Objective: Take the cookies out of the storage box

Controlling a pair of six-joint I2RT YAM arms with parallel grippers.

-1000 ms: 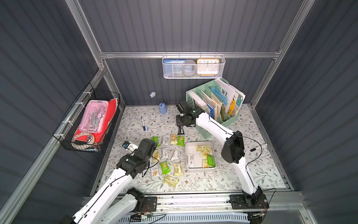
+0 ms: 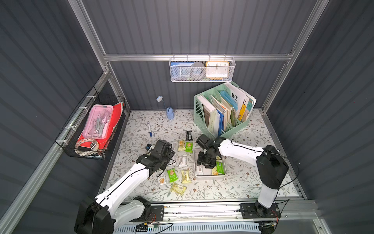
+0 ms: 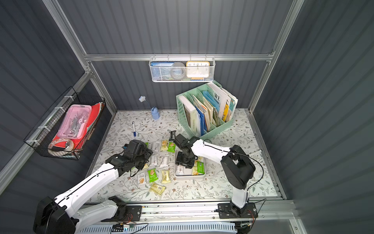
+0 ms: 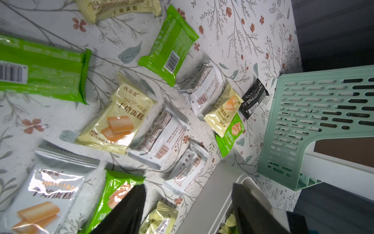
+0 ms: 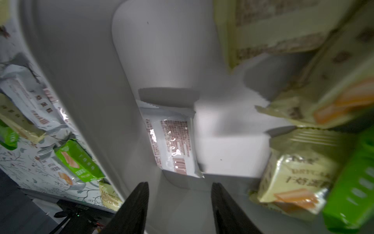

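The pale storage box (image 2: 209,177) holds a white-wrapped cookie (image 5: 171,140), several yellow packs (image 5: 296,171) and a green pack (image 5: 350,179). My right gripper is down over the box, fingers apart with nothing between them, the white pack just ahead of its tips. My left gripper hangs left of the box above wrapped cookies on the table, open and empty; yellow, white and green packs and a black one (image 4: 253,97) lie loose there.
A green file holder (image 2: 202,113) with books stands behind the box. A small blue object (image 2: 170,113) and a pen (image 2: 150,128) are at the back left. A black wire basket (image 2: 101,154) hangs on the left wall.
My right gripper has come forward and down from near the file holder into position over the box. My left gripper moved rightward and slightly back over the last second.
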